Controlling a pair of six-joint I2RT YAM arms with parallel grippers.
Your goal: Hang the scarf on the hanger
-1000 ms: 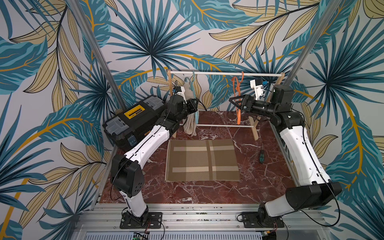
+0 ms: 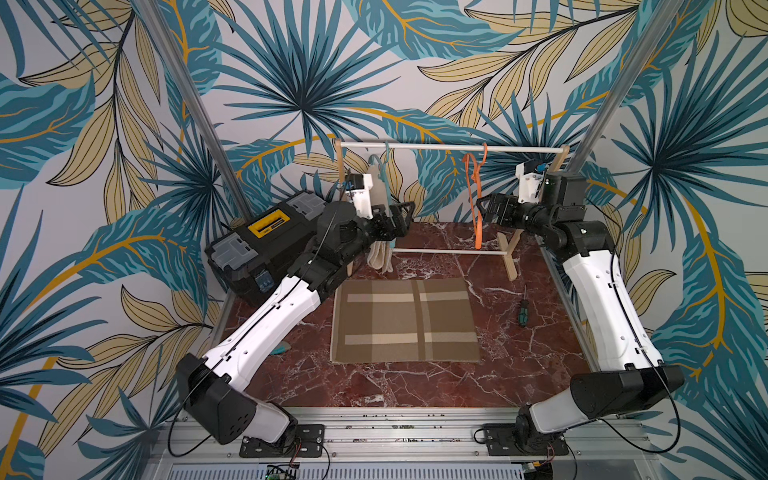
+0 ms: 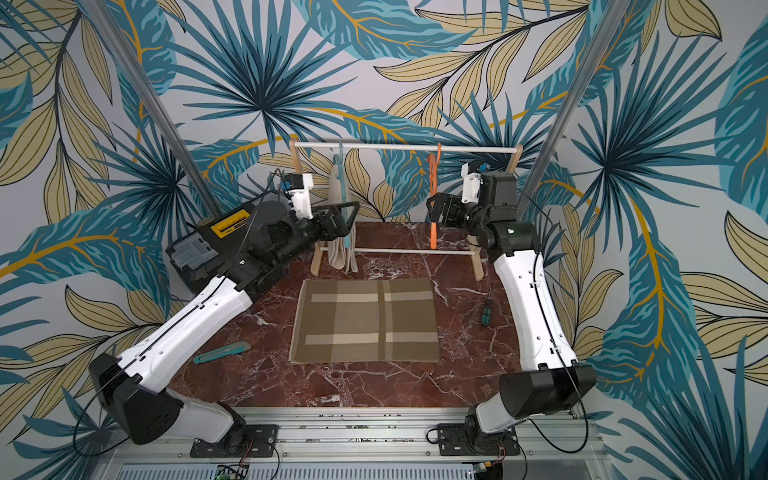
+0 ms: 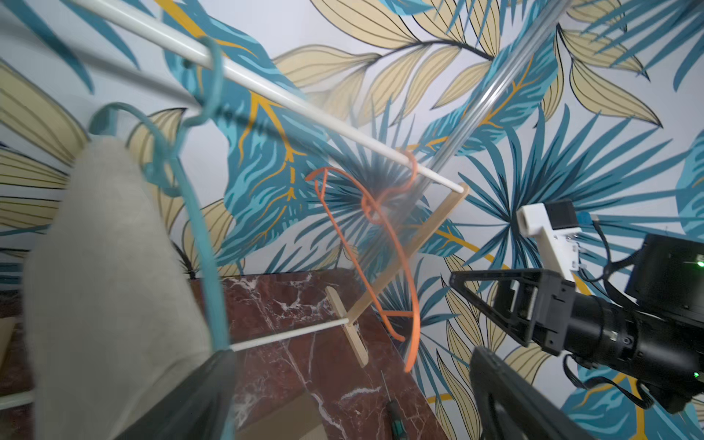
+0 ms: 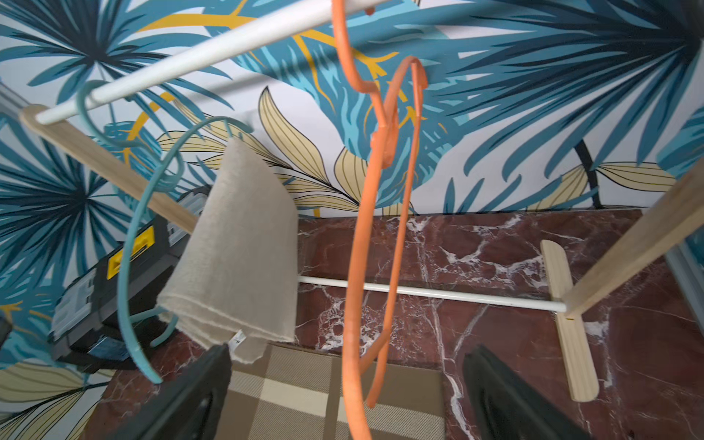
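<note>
The scarf [image 5: 238, 249], a pale beige cloth, hangs over the teal hanger [image 5: 139, 234] at the left end of the rack. In the left wrist view the same cloth fills the left side, beside the hanger's upright edge. My left gripper [image 2: 405, 216] is open in front of that hanger, with no cloth visibly pinched. An orange hanger [image 5: 357, 293] hangs bare further right on the rail. Close to it, my right gripper [image 3: 436, 209] stands open, and in the right wrist view the orange hanger shows between its blurred fingers, not gripped.
A brown checked cloth [image 2: 392, 320] lies flat below the rack. The white rail [image 2: 432, 147] spans the rack. Left of it is a black toolbox [image 2: 264, 240]; a screwdriver [image 2: 522, 312] lies at right and a teal-handled tool [image 3: 222, 352] at front left.
My left gripper has shifted right and slightly toward the front, its arm swinging outward at the base. The right gripper has turned and moved a little to the right.
</note>
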